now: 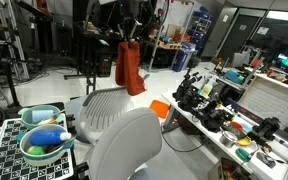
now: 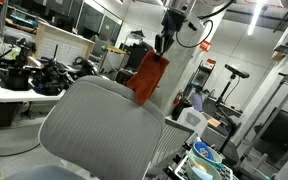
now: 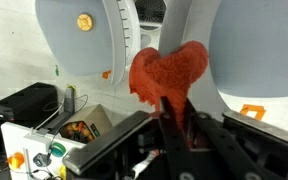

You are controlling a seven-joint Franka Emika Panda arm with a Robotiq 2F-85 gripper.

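Observation:
A red-orange cloth (image 1: 131,70) hangs from my gripper (image 1: 133,41), which is shut on its upper end. In exterior view 2 the cloth (image 2: 148,76) drapes down in front of the gripper, its lower end close to the top edge of a grey chair back (image 2: 99,125); whether they touch I cannot tell. From the wrist, the cloth (image 3: 169,75) bunches between the fingers and hangs over the gap by the grey chairs. The gripper's fingertips are partly hidden by the cloth.
Grey chairs (image 1: 124,147) stand below and in front of the arm. A bowl with a blue item (image 1: 46,138) sits at the left. A cluttered white table (image 1: 224,135) stretches along the right, with an orange item (image 1: 160,108) on the floor.

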